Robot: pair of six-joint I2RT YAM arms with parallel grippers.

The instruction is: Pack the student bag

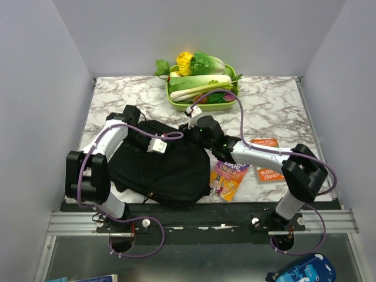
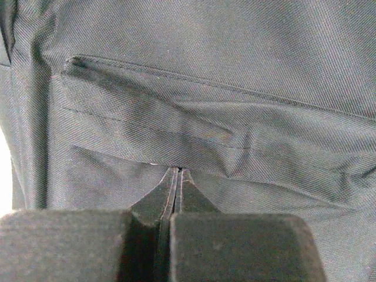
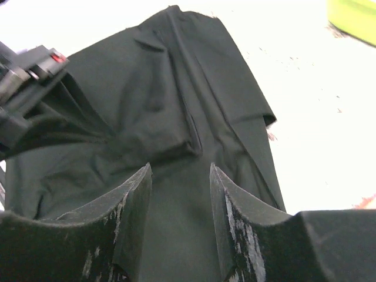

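Observation:
The black fabric bag (image 1: pixel 164 176) lies flattened at the left of the marble table. My left gripper is shut at a stitched fold of the bag (image 2: pixel 211 76); whether cloth is between its fingertips is hard to tell. My right gripper is part open above the bag's right side, with bag cloth below its fingers and nothing visibly held. Two books, an orange-yellow one (image 1: pixel 228 182) and a red one (image 1: pixel 269 175), lie right of the bag, partly under the right arm.
A green basket of vegetables (image 1: pixel 188 104) stands at the back. A blue case (image 1: pixel 305 273) is below the table's front edge at right. The marble (image 1: pixel 270 106) is clear at back right.

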